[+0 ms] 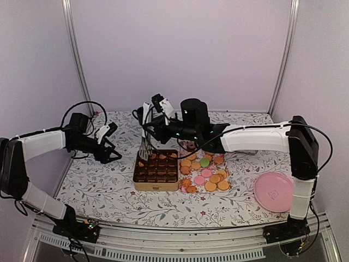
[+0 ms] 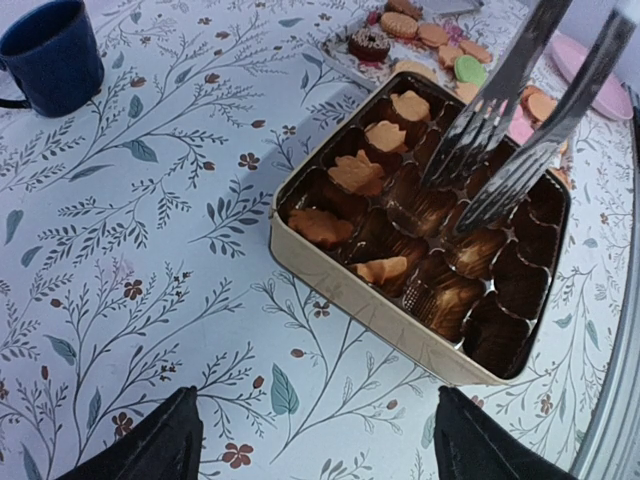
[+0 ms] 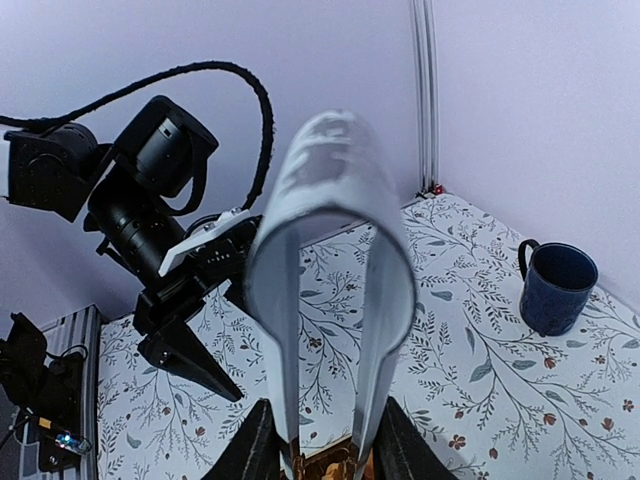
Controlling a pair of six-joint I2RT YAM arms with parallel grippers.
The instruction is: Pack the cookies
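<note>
A box with dark compartments [image 1: 155,185] sits at the table's centre, several cookies in its cells [image 2: 356,172]. My right gripper holds metal tongs [image 3: 330,160] upright; their fork-like tips [image 2: 480,140] hang over the box, apart, with no cookie visible between them. Loose orange, pink and green cookies [image 1: 210,185] lie on a tray right of the box. My left gripper stands open and empty, left of the box.
A pink plate [image 1: 273,192] lies at the right. A dark blue mug [image 2: 55,55] stands behind the box. The table left of and in front of the box is clear.
</note>
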